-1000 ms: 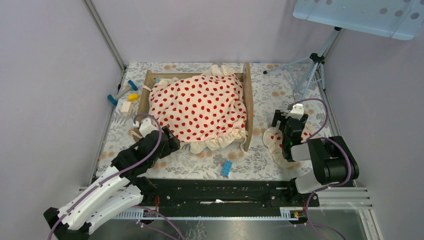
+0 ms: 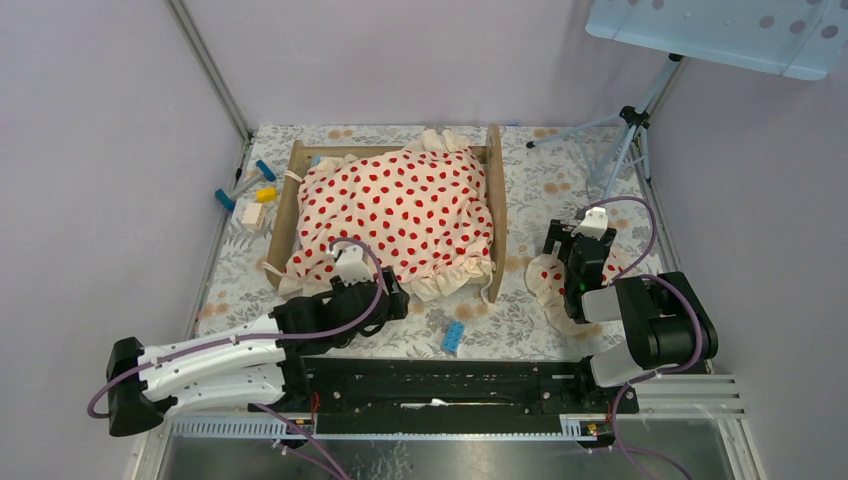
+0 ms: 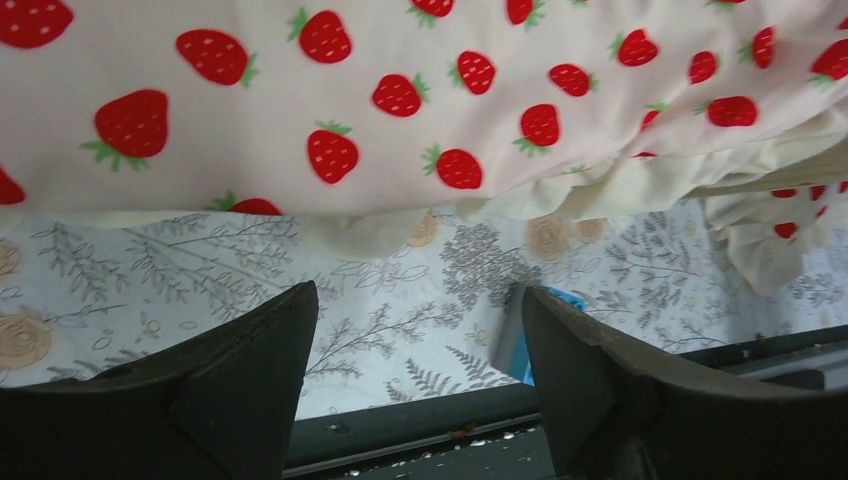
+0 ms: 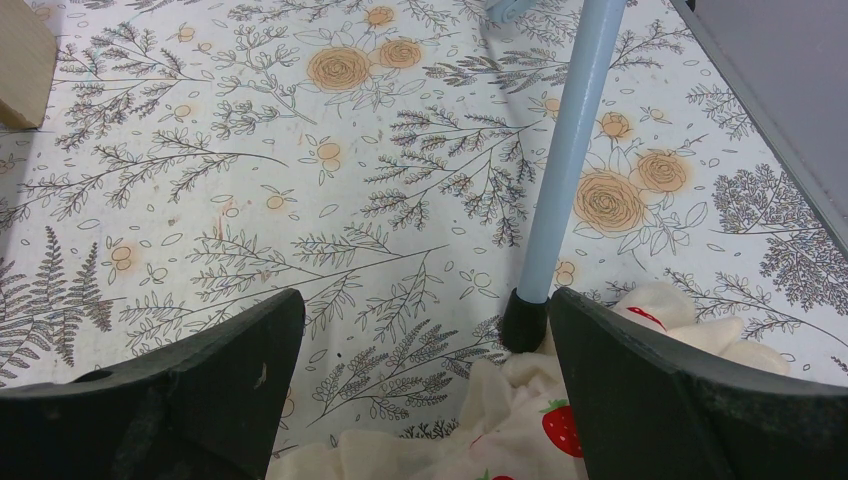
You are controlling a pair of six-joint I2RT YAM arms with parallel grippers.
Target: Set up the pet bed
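A wooden pet bed frame (image 2: 497, 200) holds a ruffled strawberry-print cushion (image 2: 395, 210), lumpy, its frill spilling over the front. My left gripper (image 2: 390, 290) stands open above the cushion's front edge, nothing between its fingers. A second, smaller strawberry fabric piece (image 2: 545, 290) lies crumpled on the table at the right. My right gripper (image 2: 555, 235) is open over it, its fingers empty, beside a light-blue stand leg (image 4: 560, 170).
A blue block (image 2: 453, 336) lies near the front edge. Small blue, yellow (image 2: 266, 194) and pale pieces sit left of the bed. A light-blue tripod (image 2: 630, 140) stands back right. Floral table shows bare strips around the bed.
My left arm has swung rightward along the front of the bed, bringing its gripper from the front-left corner toward the front middle. The right arm is unmoved.
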